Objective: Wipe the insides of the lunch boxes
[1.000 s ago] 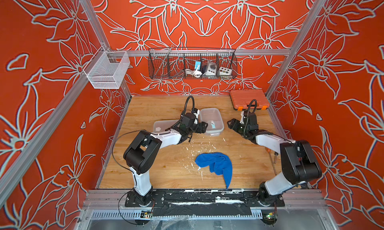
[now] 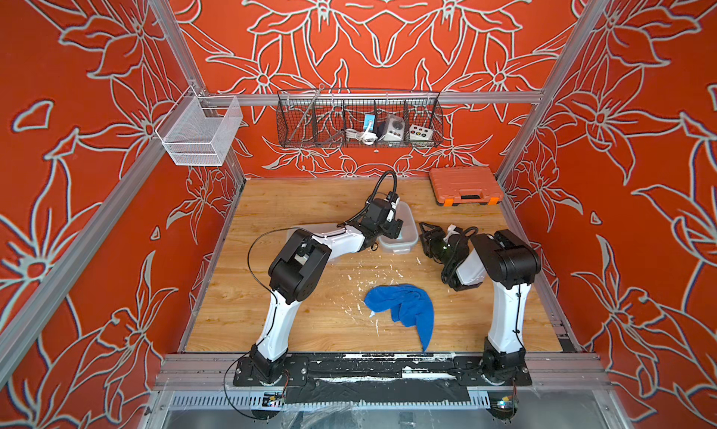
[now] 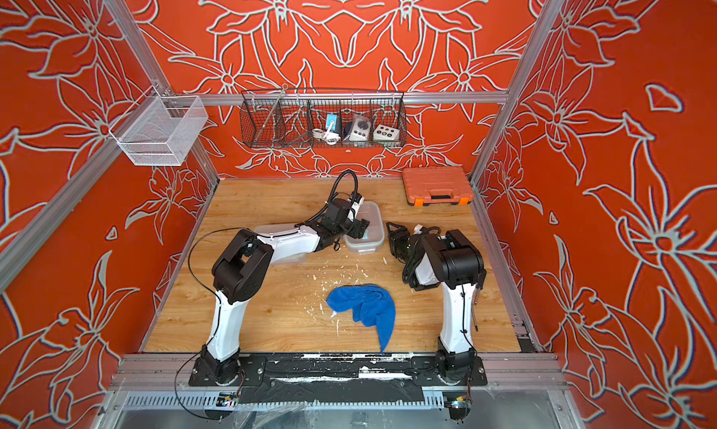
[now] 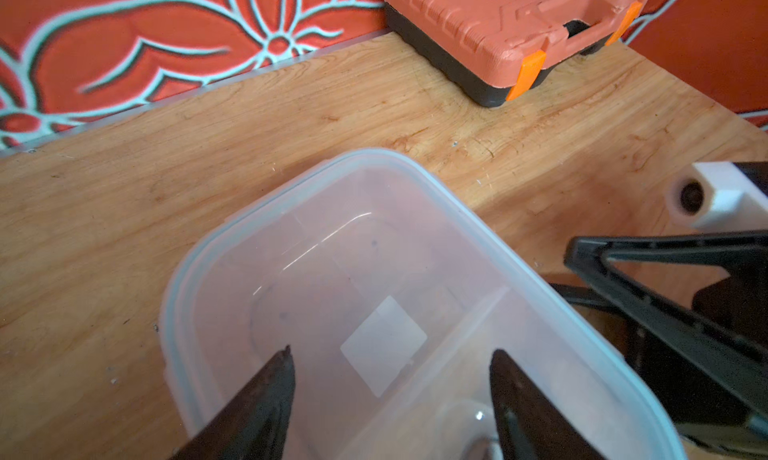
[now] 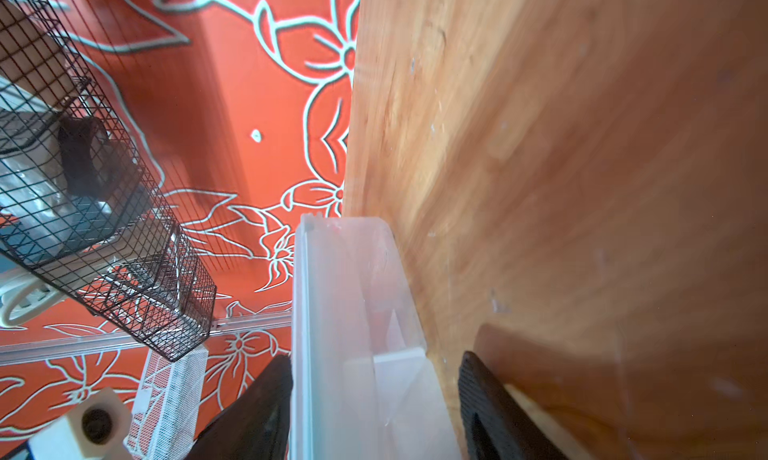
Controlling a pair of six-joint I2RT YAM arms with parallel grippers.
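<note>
A clear lunch box (image 2: 405,244) stands at the middle back of the table. My left gripper is open over it, with nothing held between its fingers; the box's inside fills much of the left wrist view, a pale diamond-shaped patch (image 4: 384,345) on its floor. Just right of the box is my right gripper, low and sideways, its fingers part open and the box wall seen between them. A second clear box (image 3: 291,258) lies mostly hidden under my left arm. The crumpled blue cloth (image 2: 403,303) rests on the table in front.
An orange case (image 2: 466,185) sits at the back right corner. White specks (image 2: 358,287) are scattered on the wood near the cloth. A wire basket (image 2: 358,119) hangs on the back wall. Front left table is clear.
My left gripper has moved right, from the box's left side to over it. The right gripper has moved slightly left and lower, its arm folding inward. The cloth has stayed put.
</note>
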